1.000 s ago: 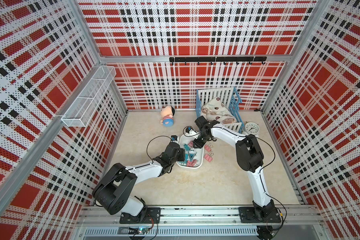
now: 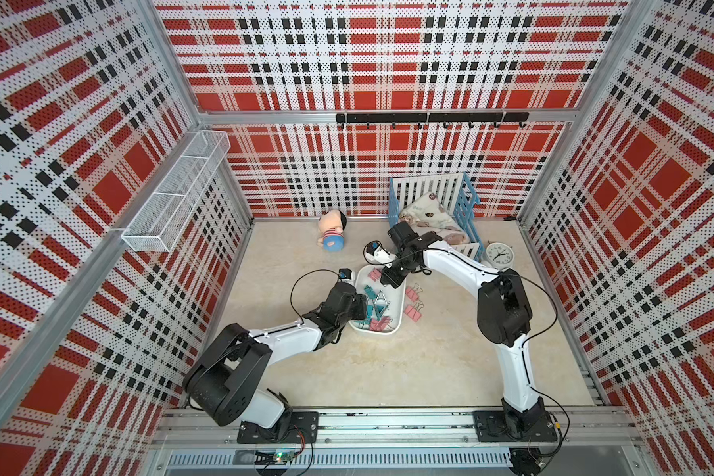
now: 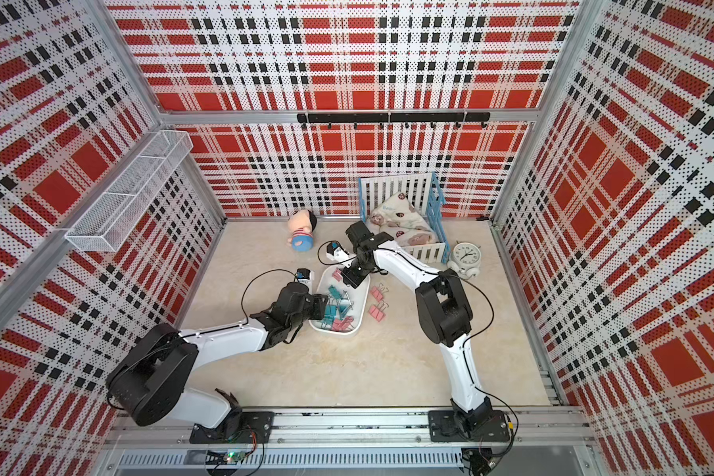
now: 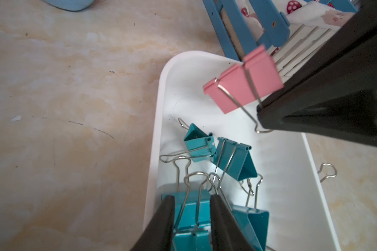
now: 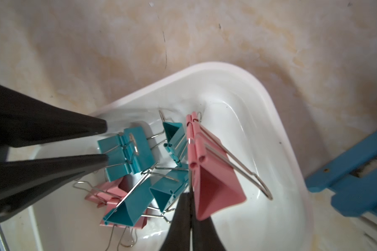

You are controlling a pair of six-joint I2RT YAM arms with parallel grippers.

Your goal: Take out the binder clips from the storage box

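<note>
The white storage box [image 4: 153, 167] holds several teal binder clips [image 4: 236, 161] and, toward its near end, pink ones [image 2: 379, 323]. Above the box's far end hangs a pink binder clip [image 5: 220, 179], gripped by a wire handle; my right gripper is shut on it. My left gripper stands open over the teal clips, its fingers apart on either side of upright wire handles. It appears not to grip any clip. The right fingers [image 4: 274, 119] enter the left wrist view from the right.
Pink clips [image 2: 413, 310] lie on the table right of the box. A blue-and-white toy crib [image 2: 392, 198] stands behind, with a white clock [image 2: 499, 254] beside it. A doll [image 2: 332, 230] lies at back left. The front table is bare.
My right gripper has risen from the box floor with the pink clip, moving slightly toward the back. The left arm and the teal clips have stayed put.
</note>
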